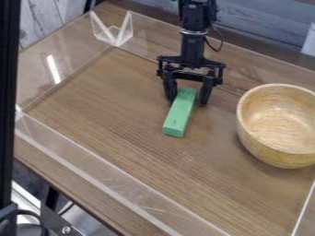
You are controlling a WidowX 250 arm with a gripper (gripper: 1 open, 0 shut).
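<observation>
The black gripper (190,87) hangs low over the upper middle of the wooden table, its two fingers pointing down around the far end of a green oblong object (180,115). That object lies lengthwise toward the viewer, its near part uncovered. The fingertips are dark and small, so whether they grip the green object or only straddle it cannot be made out.
A large tan bowl (275,138) sits at the right, close to the gripper. A white wire-like shape (112,29) is at the back left. The left and front of the wooden table (123,175) are clear.
</observation>
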